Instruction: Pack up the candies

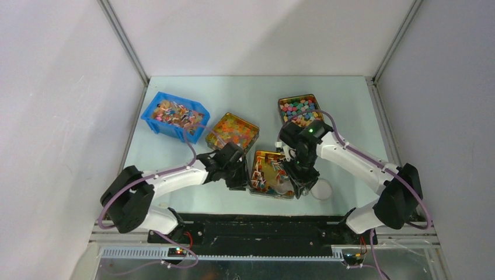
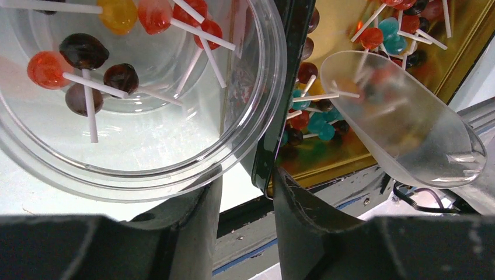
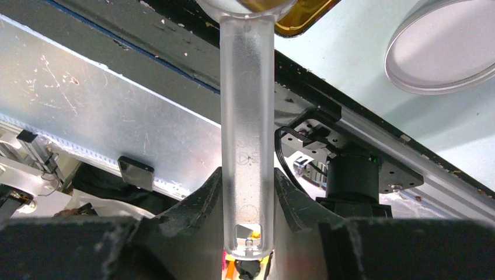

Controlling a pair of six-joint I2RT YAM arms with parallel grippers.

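Note:
In the left wrist view a clear round container holds several lollipops. My left gripper is at the gold-lined tray's near left corner, part open, with its fingers either side of the tray wall. Beside it sits a gold-lined tray of lollipops. A clear scoop hangs over that tray, and my right gripper is shut on the scoop's handle. In the top view the tray is at front centre, under the right arm.
A blue bin of wrapped candies and a tray of gummies are behind, left of centre. A tray of coloured candies stands back right. A round lid lies right of the front tray.

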